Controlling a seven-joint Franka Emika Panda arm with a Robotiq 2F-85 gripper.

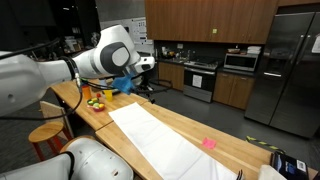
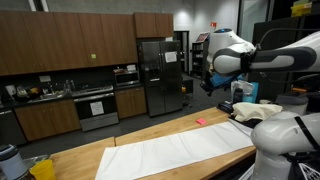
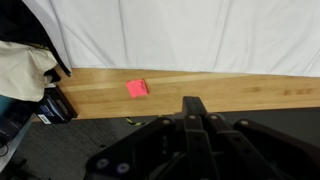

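A small pink square [image 3: 137, 88] lies on the wooden table strip beside the white sheet [image 3: 190, 35] in the wrist view. Exterior view 1 has the same pink square [image 1: 209, 143] at the sheet's far edge. My gripper [image 1: 151, 92] hangs high above the table, well apart from the square. In the wrist view the dark gripper enters from below, to the right of the square. Its fingers blend into one dark shape, so how they stand is unclear. I see nothing held.
Colourful items [image 1: 96, 104] and a stool [image 1: 46, 132] are at the left in exterior view 1. A black device [image 1: 290, 165] and pale cloth [image 3: 25, 75] occupy one table end. Most of the white sheet is bare. Kitchen cabinets stand beyond the table.
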